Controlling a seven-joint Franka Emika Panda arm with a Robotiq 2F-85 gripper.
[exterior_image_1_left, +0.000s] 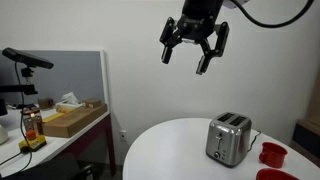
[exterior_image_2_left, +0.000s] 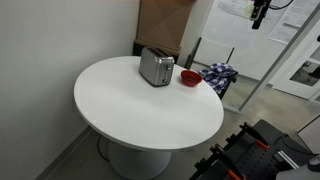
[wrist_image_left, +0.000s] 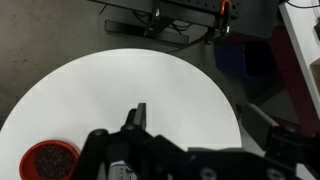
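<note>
High over the round white table (exterior_image_1_left: 165, 145), my gripper (exterior_image_1_left: 184, 63) hangs open with empty space between its fingers. In the wrist view the gripper has its fingers wide apart above bare tabletop. A silver two-slot toaster (exterior_image_1_left: 229, 139) stands upright on the table, also seen toward the far side in exterior view 2 as a toaster (exterior_image_2_left: 157, 66). Beside it are a red mug-like vessel (exterior_image_1_left: 273, 154) and another red object (exterior_image_1_left: 276, 174), cut off by the frame edge. A red bowl (wrist_image_left: 50, 160) holds dark brown contents. My gripper touches none of these.
A side bench (exterior_image_1_left: 75, 128) with a cardboard box (exterior_image_1_left: 72, 121) and tools stands left in exterior view 1. Crumpled checked cloth (exterior_image_2_left: 218, 75) lies beyond the table in exterior view 2. Much of the tabletop is clear.
</note>
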